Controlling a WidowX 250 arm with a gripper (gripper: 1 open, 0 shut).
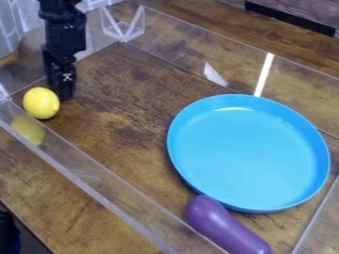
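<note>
A black gripper (62,79) hangs at the upper left, its fingers apart and empty, just above and behind a yellow lemon-like object (42,102) on the wooden table (133,169). A large blue plate (248,154) lies on the right half. A purple eggplant-like object (225,224) lies at the bottom right.
Clear plastic walls border the work area along the left, back and front, with the yellow object close against the left one. The middle of the table is bare.
</note>
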